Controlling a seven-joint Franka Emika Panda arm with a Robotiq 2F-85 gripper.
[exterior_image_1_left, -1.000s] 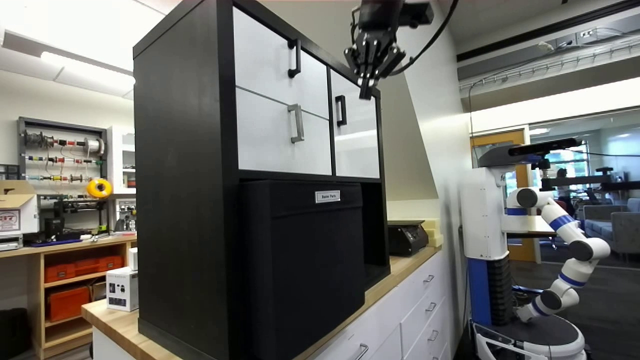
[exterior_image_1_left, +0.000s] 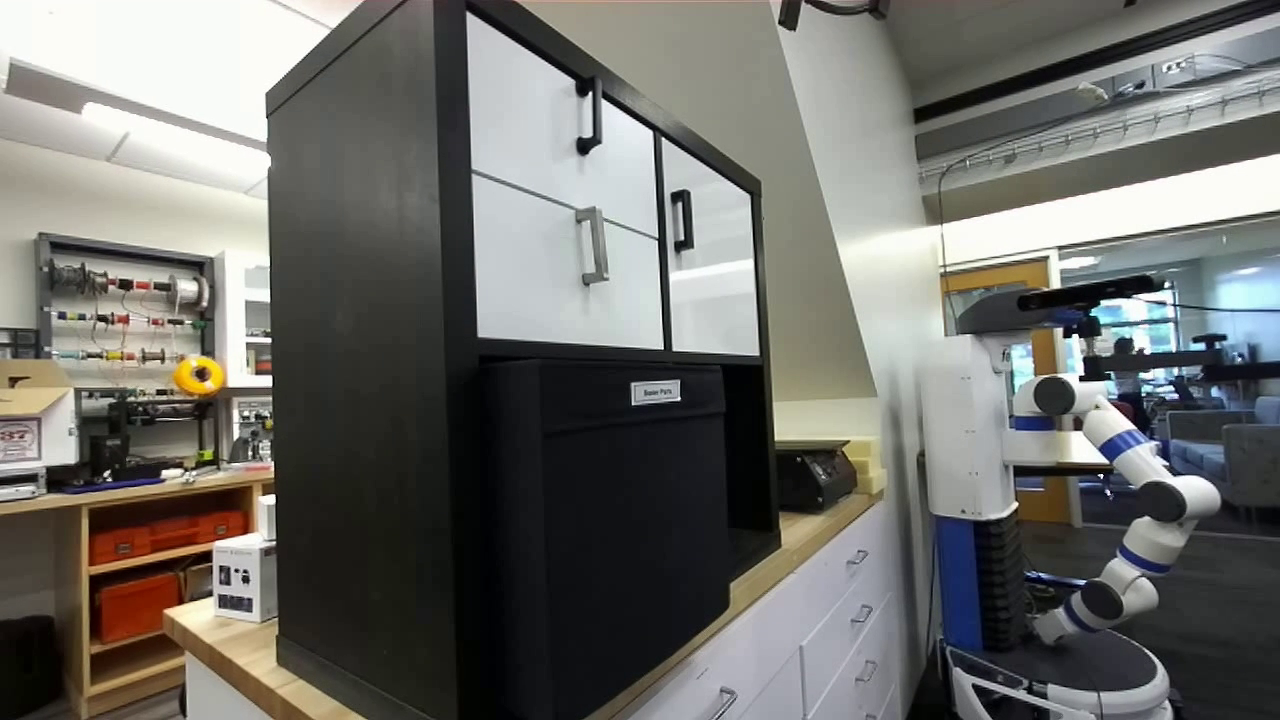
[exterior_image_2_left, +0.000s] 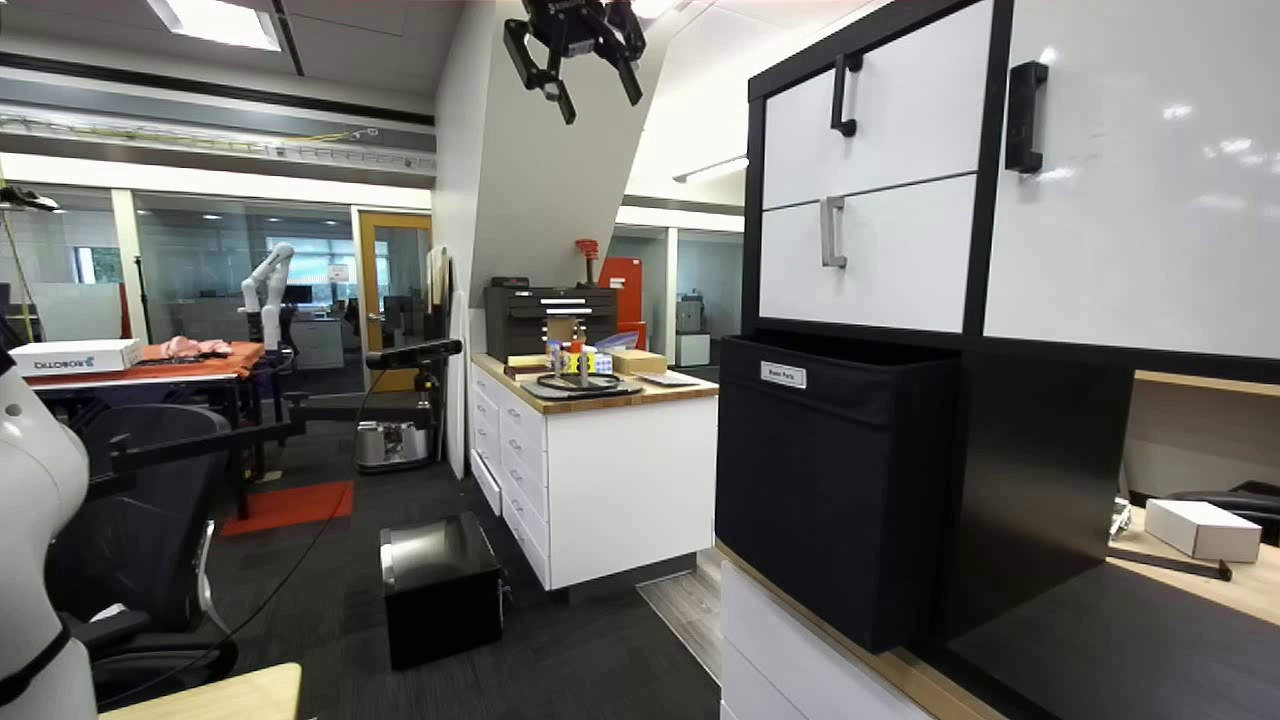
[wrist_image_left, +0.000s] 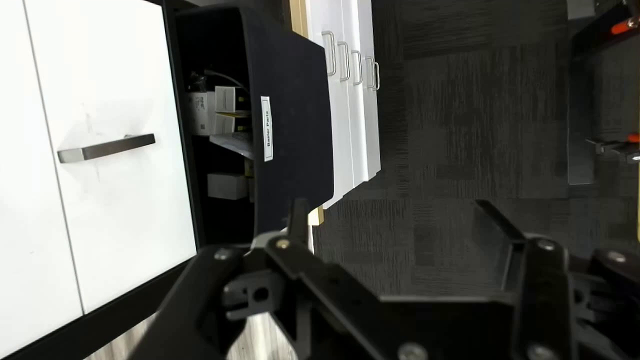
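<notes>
High up at the top edge of exterior view 2, my gripper (exterior_image_2_left: 600, 103) hangs in free air, left of the cabinet, its fingers spread and pointing down. The wrist view looks down past the open gripper to bare floor, with nothing between its fingers. The black-framed cabinet (exterior_image_1_left: 360, 360) has white fronts, all flush. A silver handle (exterior_image_2_left: 833, 233) sits on the lower left front and a black handle (exterior_image_2_left: 845, 96) on the one above. Below, a black fabric bin (exterior_image_2_left: 816, 480) protrudes from its cubby; small white boxes (wrist_image_left: 226, 186) lie inside it.
The cabinet stands on a wood-topped counter (exterior_image_1_left: 828, 528) with white drawers. A separate white drawer unit (exterior_image_2_left: 624, 480) and a black box (exterior_image_2_left: 444, 600) stand beyond. To the right of the bin in exterior view 1, the cubby has a narrow empty strip.
Cabinet fronts and bin have not moved.
</notes>
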